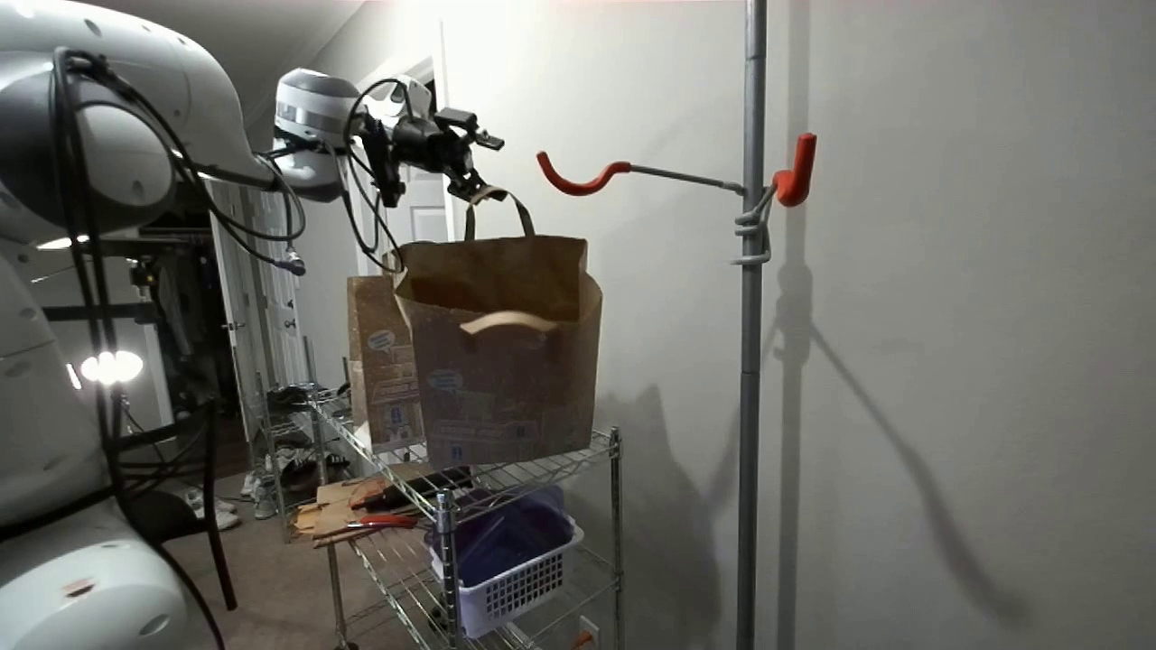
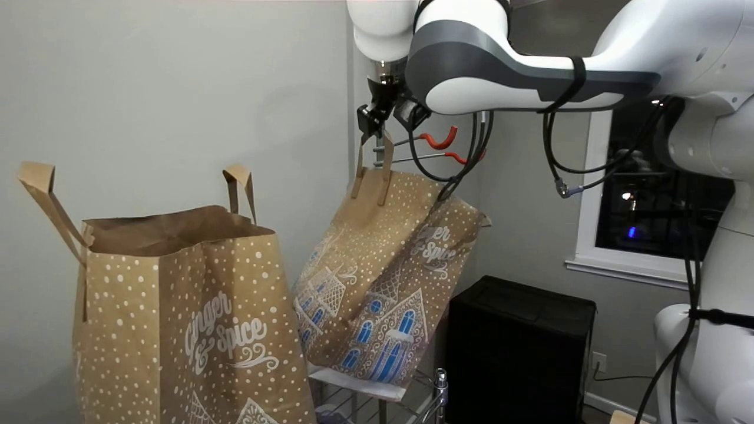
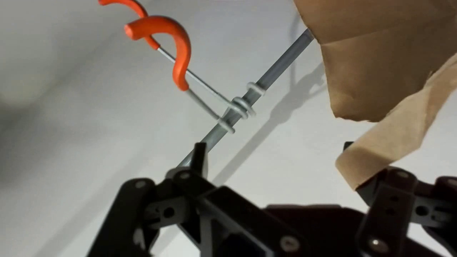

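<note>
My gripper (image 1: 493, 168) is open, its two fingers well apart, above a brown paper bag (image 1: 509, 379). One handle (image 3: 385, 141) of that bag loops over a single finger, on the right in the wrist view; nothing is pinched between the fingers. The bag is tilted in exterior view 2, and whether its bottom touches the shelf cannot be told. Its other handle (image 1: 509, 320) sticks out from the front side. A pair of red-tipped hooks (image 3: 182, 55) is fixed to a grey upright pole (image 1: 752, 433), to the right of the gripper in exterior view 1.
A second paper bag (image 2: 212, 318) stands upright behind the first in exterior view 1. Under them is a wire rack (image 1: 585, 450), with a white basket (image 1: 520, 590) on its lower level. Bare wall lies between the bag and the pole.
</note>
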